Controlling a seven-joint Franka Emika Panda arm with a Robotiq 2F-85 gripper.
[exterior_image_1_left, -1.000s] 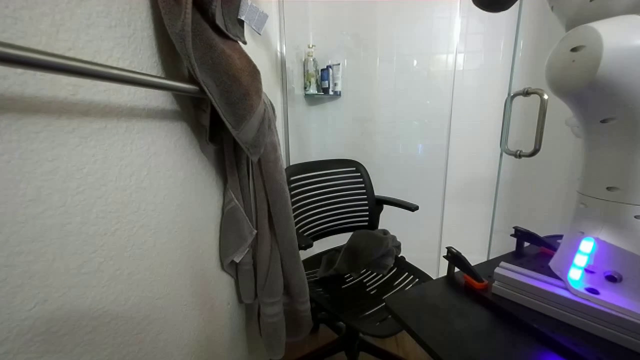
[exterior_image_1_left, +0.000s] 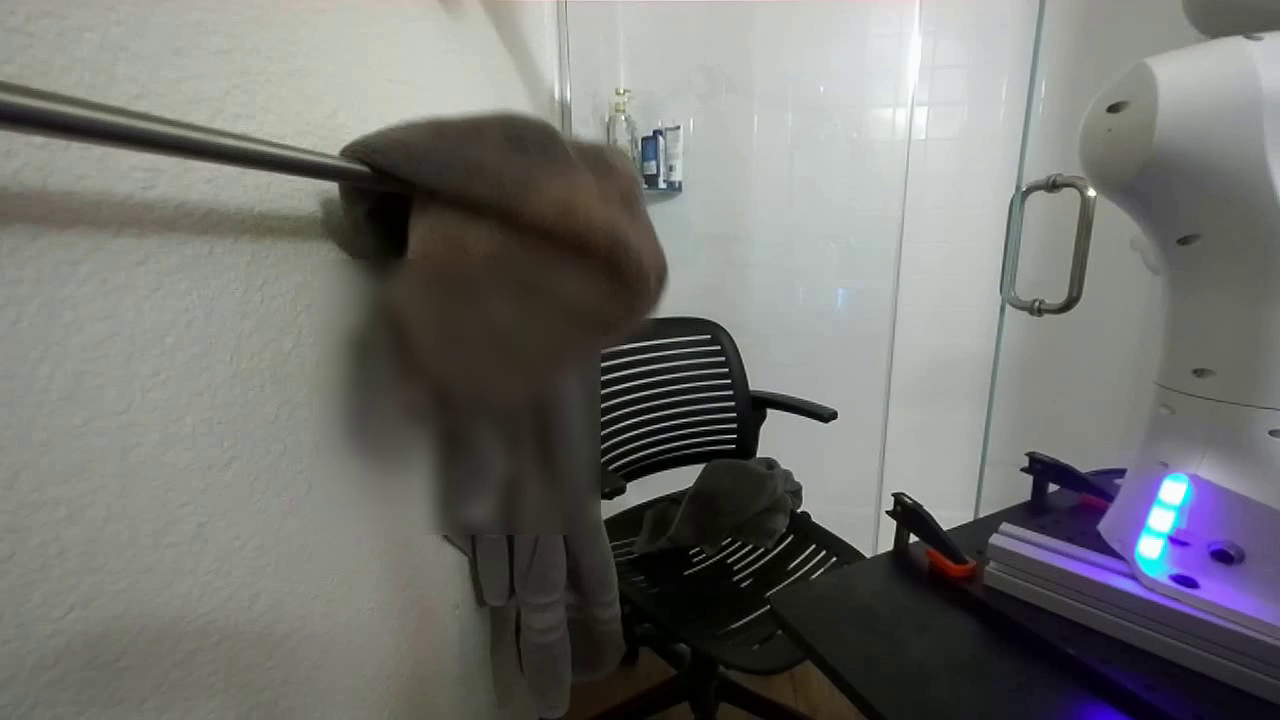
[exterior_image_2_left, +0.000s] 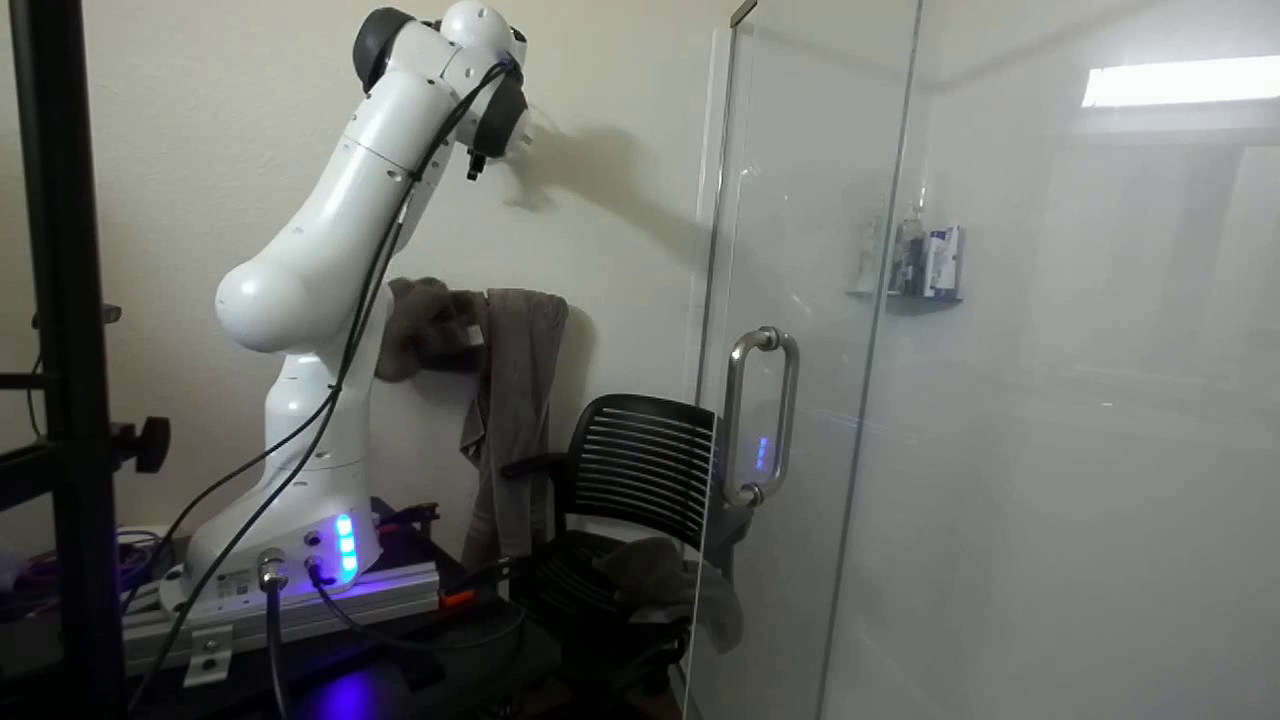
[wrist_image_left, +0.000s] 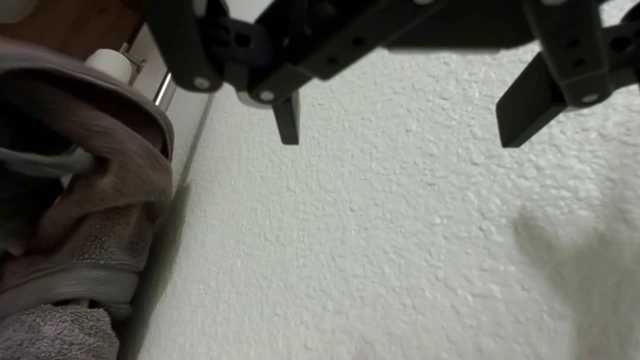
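Note:
A brownish-grey towel (exterior_image_1_left: 516, 264) is falling, bunched, over the metal bar (exterior_image_1_left: 180, 136) on the left wall, its folds blurred in exterior view 1. Grey cloth (exterior_image_2_left: 518, 396) hangs down beside the bunched part in exterior view 2. My gripper is open in the wrist view, only bare wall showing between its fingers. The towel's folds (wrist_image_left: 114, 174) are off to the left there, apart from both fingers. In exterior view 2 the end of my arm (exterior_image_2_left: 486, 132) is high above the towel; the fingers are hard to make out against the wall.
A black chair (exterior_image_1_left: 678, 408) stands below the bar with a dark grey cloth (exterior_image_1_left: 726, 504) on its seat. The black table (exterior_image_1_left: 888, 636) carries clamps near my base. A glass shower door with a metal handle (exterior_image_2_left: 734, 420) stands to the right.
The towel's upper part, raised above the bar a second ago, has dropped and is bunched over the bar. The arm has shifted slightly.

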